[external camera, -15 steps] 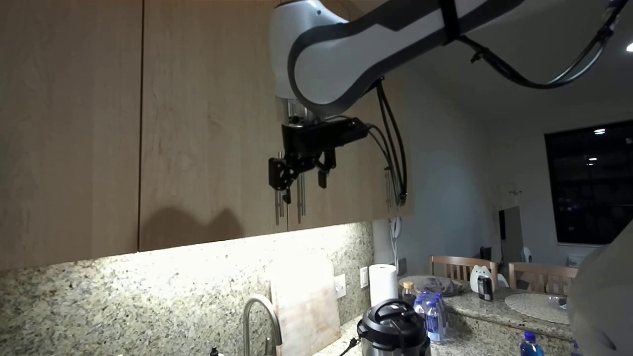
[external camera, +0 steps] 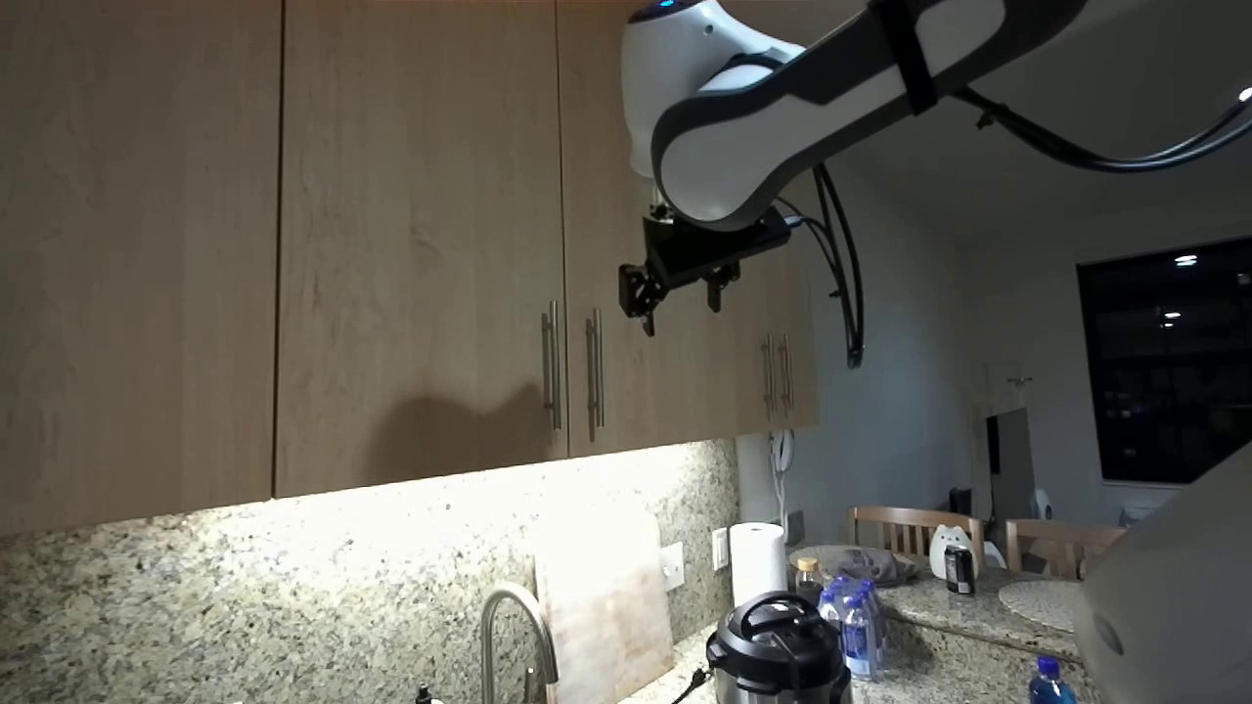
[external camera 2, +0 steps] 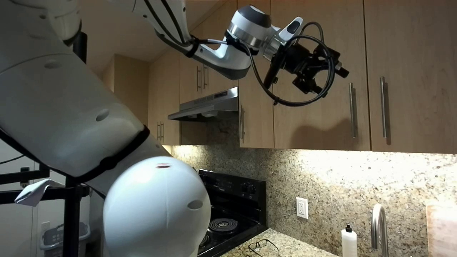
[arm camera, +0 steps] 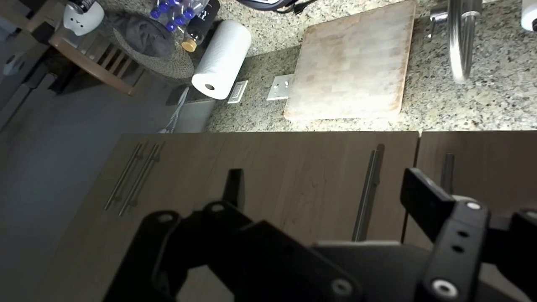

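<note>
My black gripper is open, its fingers wide apart in the wrist view with nothing between them. Beyond that gap, a vertical bar handle (arm camera: 366, 193) is fixed to a shut wooden cabinet door (arm camera: 302, 176). A second handle (arm camera: 447, 171), on the neighbouring door, is partly covered by the right finger. In exterior view 1 the gripper (external camera: 682, 315) hangs in front of the upper cabinets, higher than most of the paired handles (external camera: 598, 370) and to their right. Exterior view 2 shows the gripper (external camera 2: 330, 81) apart from the handle (external camera 2: 352, 109).
Below the cabinets stand a faucet (external camera: 516, 622), a cutting board (external camera: 604, 598), a black-lidded cooker (external camera: 781, 651), a paper towel roll (external camera: 758, 561) and water bottles (external camera: 859, 639). A range hood (external camera 2: 210, 105) juts out further along. Air before the doors is clear.
In exterior view 1 the arm and gripper have moved right and upward, uncovering the paired handles. The gripper has tilted, and its shadow on the door has shifted right. The doors remain shut.
</note>
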